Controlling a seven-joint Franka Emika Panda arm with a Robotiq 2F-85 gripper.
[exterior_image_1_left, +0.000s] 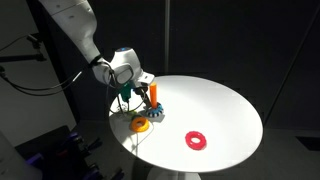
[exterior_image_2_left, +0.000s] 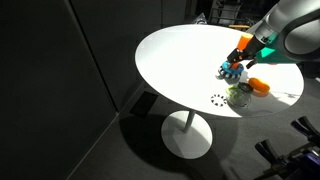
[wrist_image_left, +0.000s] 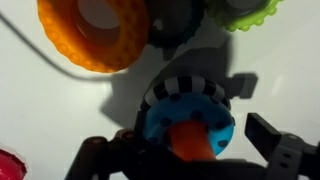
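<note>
A stacking toy's orange post (exterior_image_1_left: 153, 95) stands upright on a blue dotted base (exterior_image_1_left: 155, 115). Seen from above in the wrist view, the orange post (wrist_image_left: 190, 140) and its base (wrist_image_left: 165, 117) with a black-and-white band lie between my fingers, which are well apart. My gripper is open and holds nothing. Several loose rings lie near the base: an orange ring (wrist_image_left: 95, 35), a dark blue ring (wrist_image_left: 175, 22) and a green ring (wrist_image_left: 240, 12). A red ring (exterior_image_1_left: 196, 140) sits farther off, toward the table's front right.
The round white table (exterior_image_1_left: 215, 105) is otherwise clear across its middle and right. In exterior view 2 the orange ring (exterior_image_2_left: 260, 85) and green ring (exterior_image_2_left: 239, 96) lie close to the arm, near the table's edge.
</note>
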